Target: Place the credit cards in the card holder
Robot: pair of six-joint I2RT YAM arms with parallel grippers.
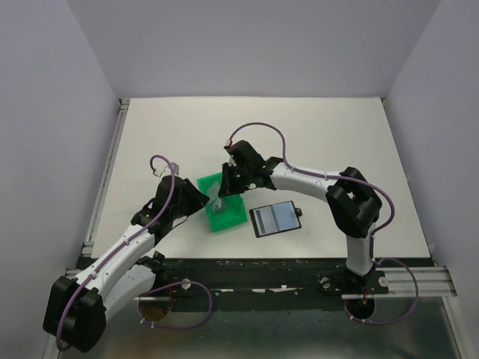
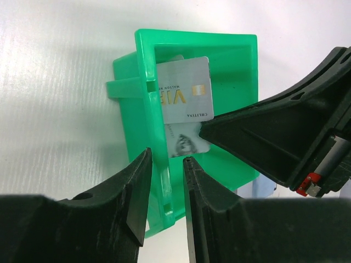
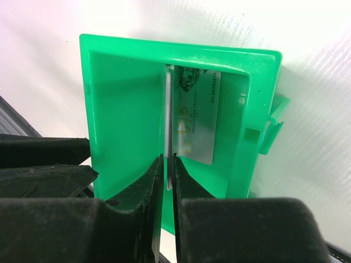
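Inside the green holder (image 1: pixel 227 218) stands a silver card (image 2: pixel 185 90), upright, with a second silver card (image 2: pixel 186 138) visible behind and below it. My right gripper is at the holder's opening; its fingers are slightly parted on either side of a card (image 3: pixel 169 118) seen edge-on, and another card (image 3: pixel 198 115) lies beside that one. At the holder's left side, my left gripper has its fingers parted around the green wall, with a gap showing on one side. Contact with the wall is hard to tell.
A flat pad with pale panels (image 1: pixel 275 218) and a dark border lies right of the holder. The white table (image 1: pixel 322 134) is otherwise clear behind and to the right. Both arms crowd the holder.
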